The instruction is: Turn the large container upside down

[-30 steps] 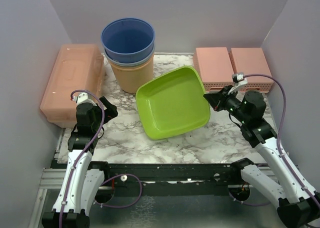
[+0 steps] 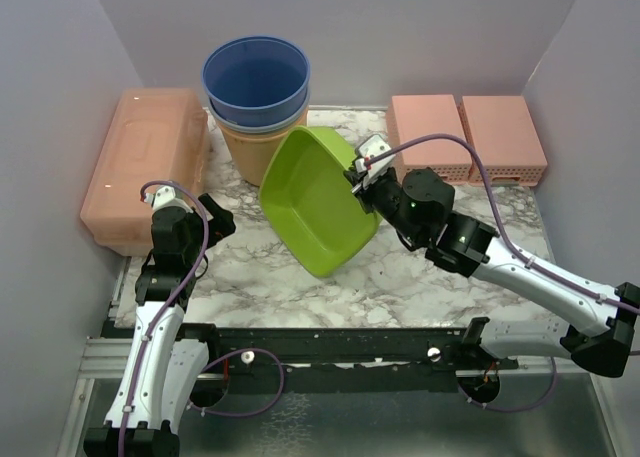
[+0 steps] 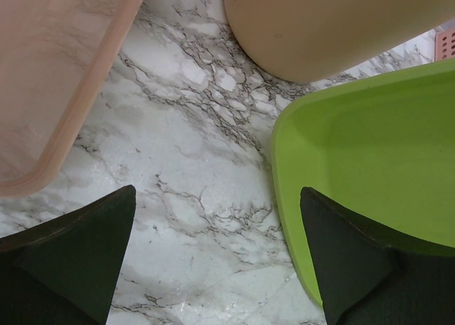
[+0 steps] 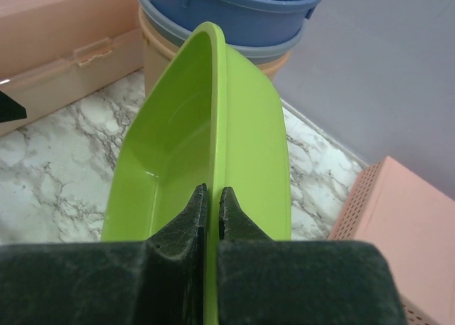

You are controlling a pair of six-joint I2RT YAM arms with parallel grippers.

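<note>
The large green container (image 2: 310, 207) is tilted up on its side in the top view, its right edge raised. My right gripper (image 2: 360, 177) is shut on that raised rim; in the right wrist view the rim (image 4: 217, 112) runs down between the fingertips. My left gripper (image 2: 215, 214) stands open at the left of the container, and in the left wrist view the container's corner (image 3: 298, 126) shows beyond its right finger, with bare marble between the fingers.
A pink lidded box (image 2: 145, 167) fills the left side. Stacked blue and tan buckets (image 2: 255, 152) stand at the back. Two pink crates (image 2: 500, 132) sit at the back right. Front marble (image 2: 440, 297) is clear.
My right gripper has moved left and toward the back with the container's rim, which has risen, so the container tips further over and has shifted left. The left arm has stayed still.
</note>
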